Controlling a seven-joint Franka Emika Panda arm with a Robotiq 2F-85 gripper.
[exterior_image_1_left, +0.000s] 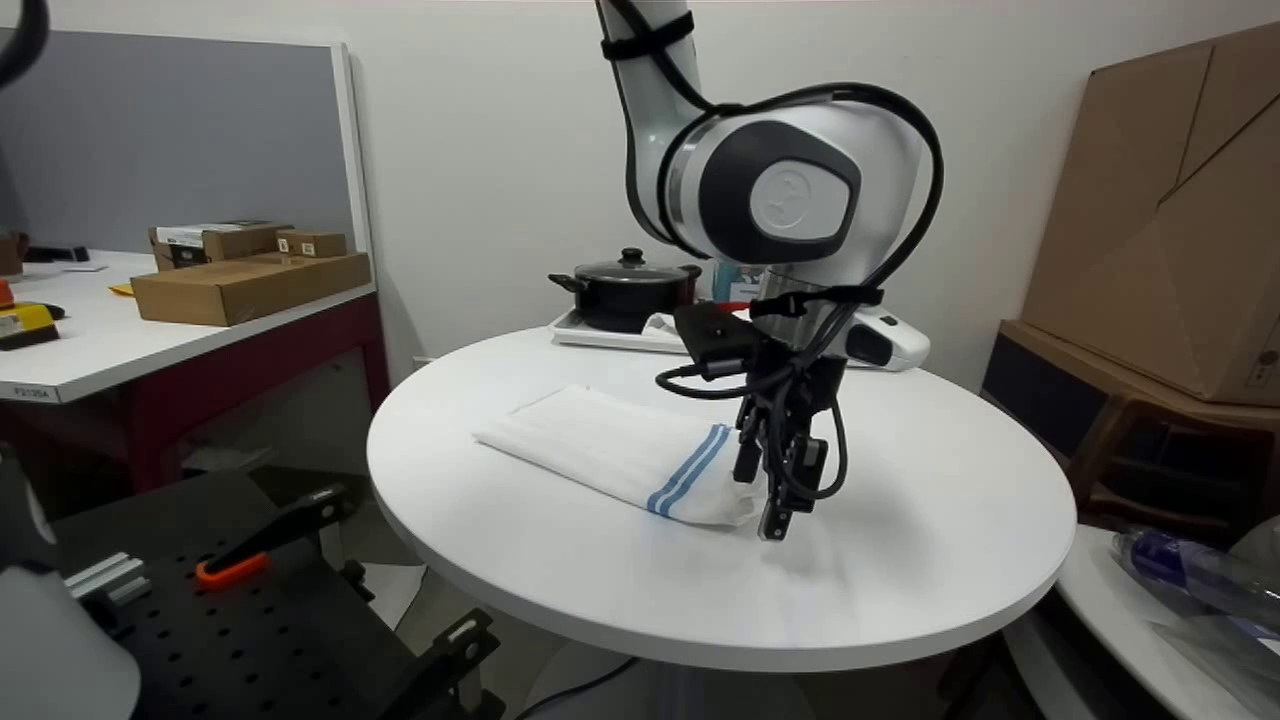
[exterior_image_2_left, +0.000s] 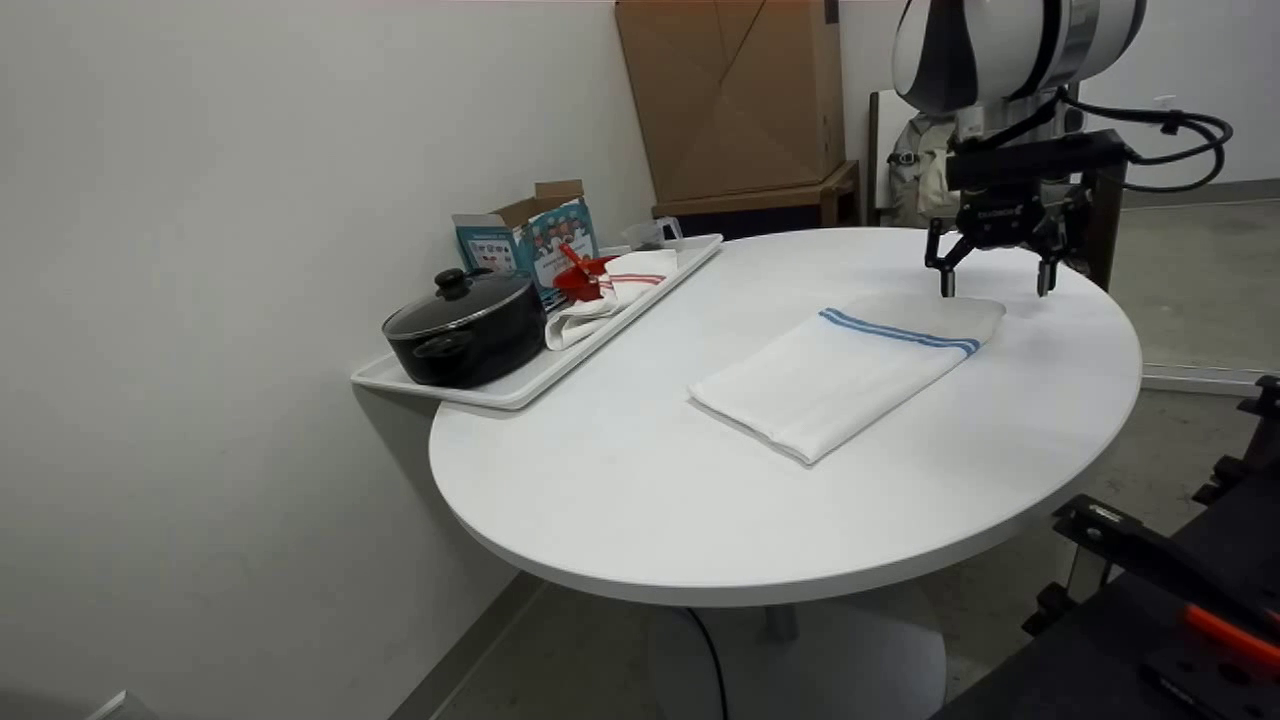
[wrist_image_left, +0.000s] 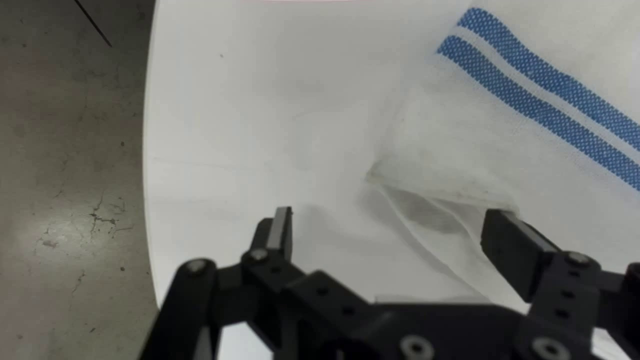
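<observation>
A folded white towel (exterior_image_1_left: 606, 448) with two blue stripes lies flat on the round white table (exterior_image_2_left: 576, 504). Just above its striped end hangs my gripper (exterior_image_1_left: 762, 498), open, with its fingers spread wide. In exterior view 2 the gripper (exterior_image_2_left: 997, 288) is over the far end of the towel (exterior_image_2_left: 828, 378). The wrist view has the towel's corner (wrist_image_left: 432, 174) slightly lifted and creased, ahead of the gap of the gripper. One finger (wrist_image_left: 510, 252) overlaps the towel in that view, while the other is over bare table. Whether any finger touches cloth cannot be told.
Against the wall, a white tray (exterior_image_2_left: 528, 390) holds a lidded black pot (exterior_image_2_left: 468, 336), a red-striped cloth (exterior_image_2_left: 636, 278), a red item and an open box (exterior_image_2_left: 558, 240). Bare tabletop surrounds the towel. The table's edge (wrist_image_left: 147, 150) is close on the wrist view's left.
</observation>
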